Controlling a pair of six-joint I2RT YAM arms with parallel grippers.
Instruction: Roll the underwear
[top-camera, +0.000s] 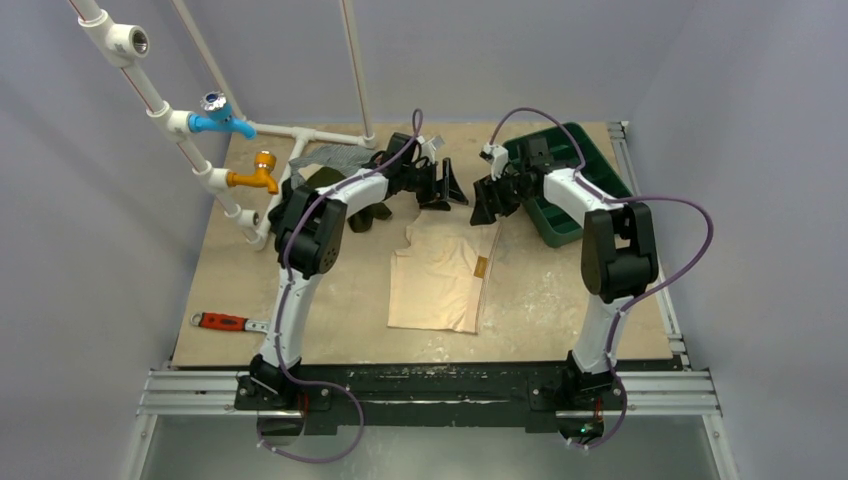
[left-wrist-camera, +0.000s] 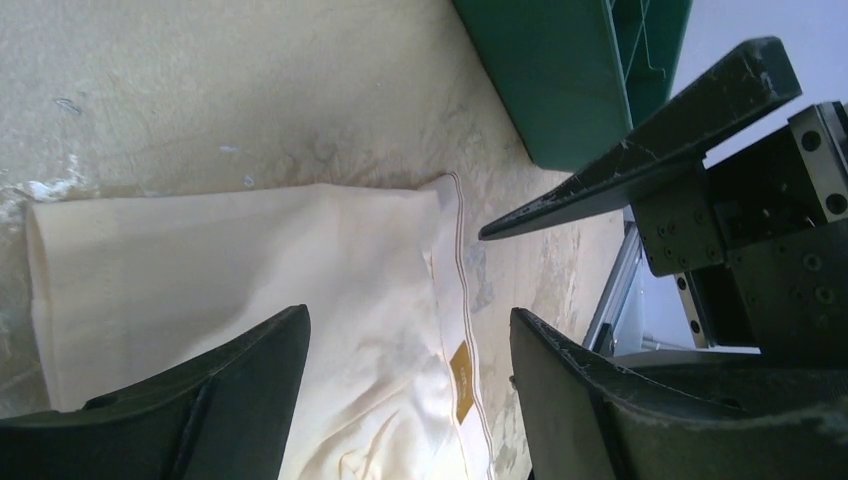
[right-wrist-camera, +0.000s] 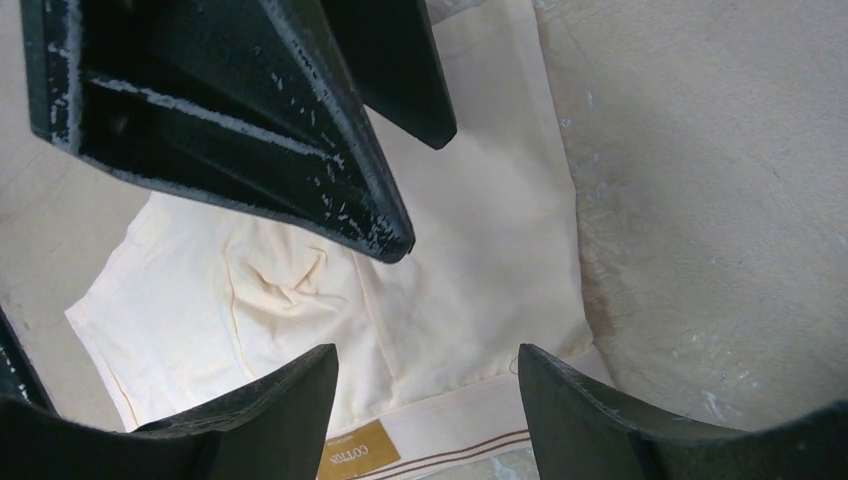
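Peach underwear lies folded and flat on the table, its waistband with a tan label on the right side. Above its far edge, my left gripper has its fingers apart; bare cloth shows between the fingers in the left wrist view, with the underwear below. My right gripper is open over the far right corner, close beside the left one. In the right wrist view the underwear spreads under its fingers, partly covered by the other gripper's dark fingers. No cloth is gripped by either.
A green divided bin stands at the back right. Dark garments lie at the back left beside the white pipe frame with its blue tap. A red-handled tool rests front left. Table right of the underwear is clear.
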